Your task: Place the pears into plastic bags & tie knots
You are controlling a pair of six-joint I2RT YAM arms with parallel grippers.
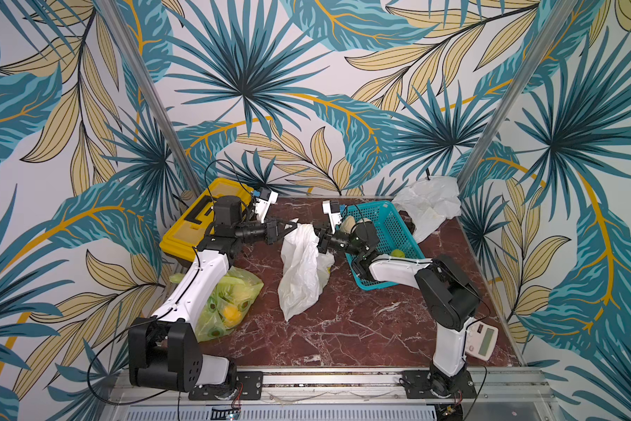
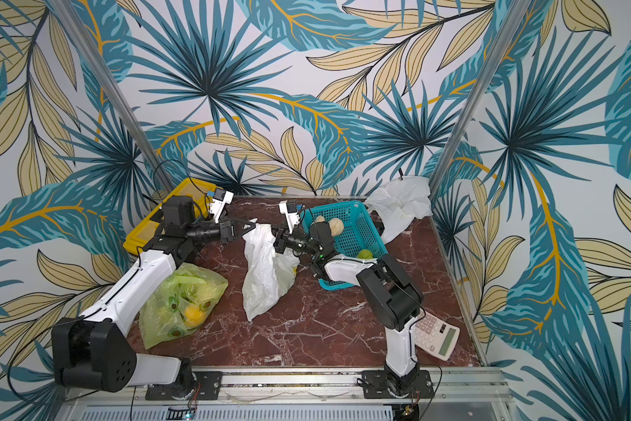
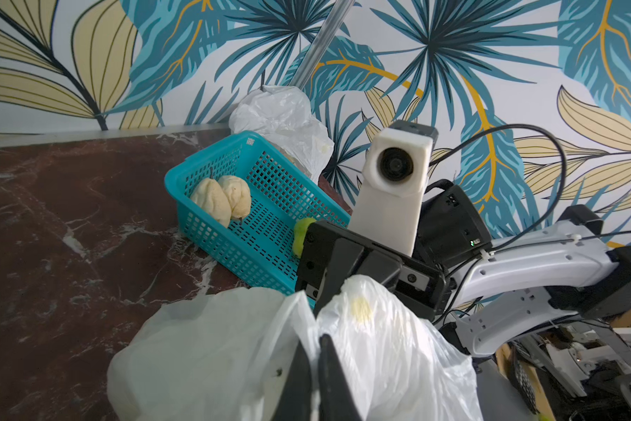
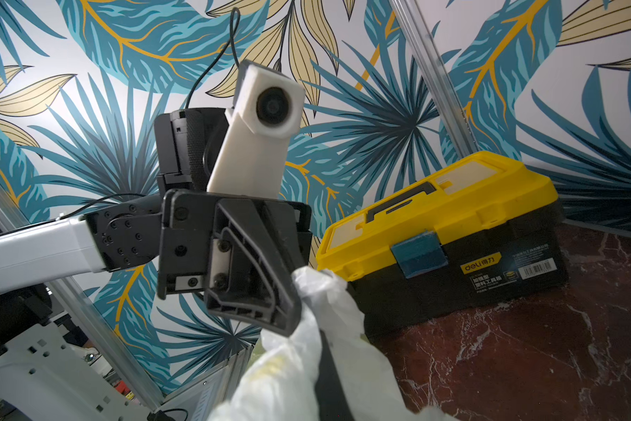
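A white plastic bag (image 1: 301,270) hangs upright over the middle of the table between both grippers; a yellowish patch shows at its right side, its contents hidden. My right gripper (image 1: 318,236) is shut on the bag's upper right edge. Bunched plastic also lies between the fingers of my left gripper at the bag's upper left; these are close together, and whether they are fully shut cannot be seen. Two pale beige lumps (image 3: 220,199), perhaps pears, lie in the teal basket (image 3: 224,242).
A green fruit (image 1: 397,253) also lies in the basket. Behind it stands another white bag (image 1: 434,203). At left are a yellow toolbox (image 1: 182,233) and a tied-looking green bag of produce (image 1: 224,308). A calculator (image 1: 481,341) lies front right; the front middle is clear.
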